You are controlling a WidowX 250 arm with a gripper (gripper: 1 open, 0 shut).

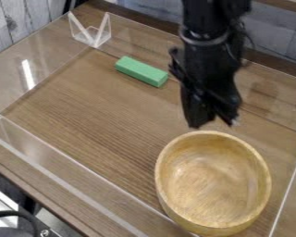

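My gripper (198, 117) hangs over the middle-right of the wooden table, pointing down, just behind a round pale wooden bowl (213, 185) at the lower right. It looks shut, with nothing seen between its fingers. A green block (141, 70) lies on the table to the upper left of the gripper, apart from it.
A clear wire-like holder (92, 28) stands at the back left. The table's left and middle (77, 120) are otherwise bare. A dark cable (15, 218) runs at the lower-left corner, and a back edge borders the table at the top right.
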